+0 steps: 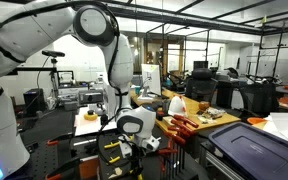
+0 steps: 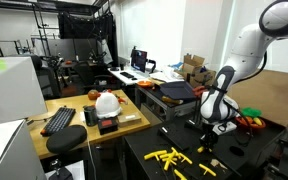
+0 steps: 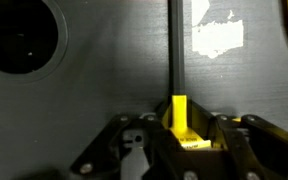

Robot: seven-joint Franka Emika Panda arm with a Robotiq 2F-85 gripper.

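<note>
In the wrist view, a small yellow piece (image 3: 180, 112) sits between the fingers of my gripper, which is shut on it. A long thin dark strip (image 3: 176, 45) runs straight out from its end; whether it belongs to the piece cannot be told. More yellow shows lower between the fingers. In the second exterior view, my gripper (image 2: 205, 150) is low over the black table (image 2: 134, 160), near several yellow pieces (image 2: 170, 157). The arm's white wrist hides much of the grip in the first exterior view.
A round dark opening (image 3: 19, 38) lies at the wrist view's upper left, and a white label (image 3: 219, 37) at upper right. Red pieces (image 1: 180, 130) lie right of the arm. A dark tray (image 1: 252, 148) is farther right. An orange-topped table (image 2: 112, 128) adjoins the black one.
</note>
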